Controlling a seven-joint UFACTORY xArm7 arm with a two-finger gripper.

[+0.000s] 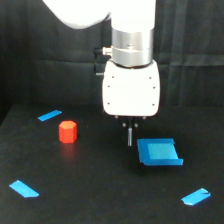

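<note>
A small red block [68,131] with a hexagon-like outline stands on the dark table, left of the middle. To its right, my gripper [129,138] points down beneath the white arm, a little left of the blue square. Its fingers are small and dark, and whether they are apart or together is not clear. The blue square [159,152] lies on the table with a paler centre and darker blue edges. I cannot make out anything held.
Blue strips lie flat on the table: one far left [50,115], one front left [24,189] and one front right [196,197]. A black curtain [40,60] hangs behind. The front middle of the table is bare.
</note>
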